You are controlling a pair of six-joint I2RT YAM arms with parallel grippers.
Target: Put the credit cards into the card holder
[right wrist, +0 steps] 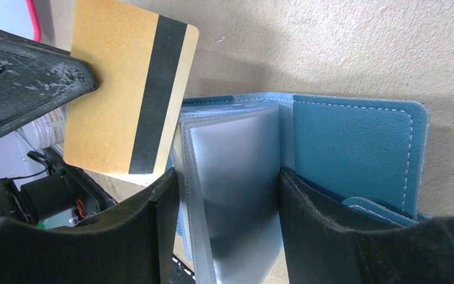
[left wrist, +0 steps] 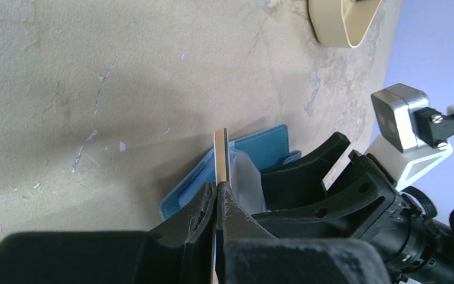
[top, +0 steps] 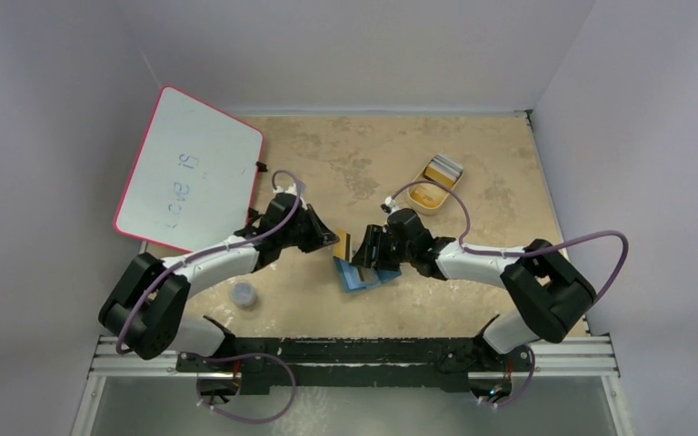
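A gold card with a black stripe is pinched edge-on in my shut left gripper [top: 331,238], seen as a thin edge in the left wrist view [left wrist: 221,154]. It stands just beside the opening of the blue card holder [right wrist: 354,148], whose clear sleeve [right wrist: 236,171] lies between my right gripper's fingertips; the fingertips are apart, at either side of the sleeve. In the top view the holder [top: 354,282] lies at the middle front of the table, partly under my right gripper [top: 370,250].
A cream container [top: 425,198] with more cards stands behind on the right. A whiteboard [top: 186,168] lies on the left, and a small round jar [top: 243,293] stands at the front left. The back middle is clear.
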